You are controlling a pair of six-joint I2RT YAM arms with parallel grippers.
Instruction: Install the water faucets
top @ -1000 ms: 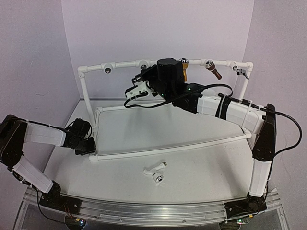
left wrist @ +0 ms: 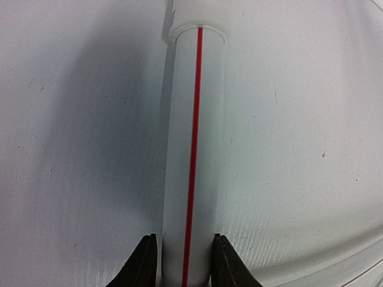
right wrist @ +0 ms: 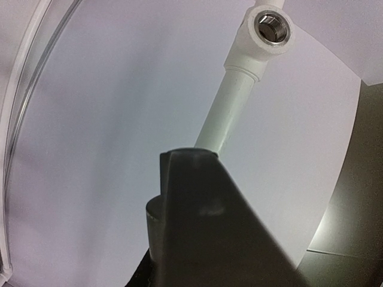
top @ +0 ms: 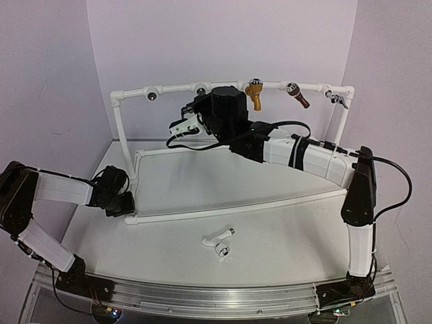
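Note:
My left gripper (top: 125, 204) is shut around a white pipe (left wrist: 190, 179) with a red stripe, low at the frame's left side. My right gripper (top: 189, 111) is up near the top rail, left of the orange faucet (top: 254, 94). A dark grey faucet-like piece (right wrist: 209, 221) fills the right wrist view's lower middle, held in that gripper and hiding most of its fingers. Beyond it a white tee fitting (right wrist: 251, 51) shows an empty threaded hole. On the table lies a white faucet (top: 219, 243). A brown faucet (top: 297, 94) and a chrome faucet (top: 336, 98) hang on the rail.
The white pipe frame (top: 169, 217) stands across the table. Another tee (top: 152, 93), with no faucet on it, is at the rail's left. My right forearm spans the frame's right half. Table around the white faucet is bare.
The right arm has swung left along the rail, the dark piece moving with its gripper, and more of the orange faucet now shows. My left arm stays in place.

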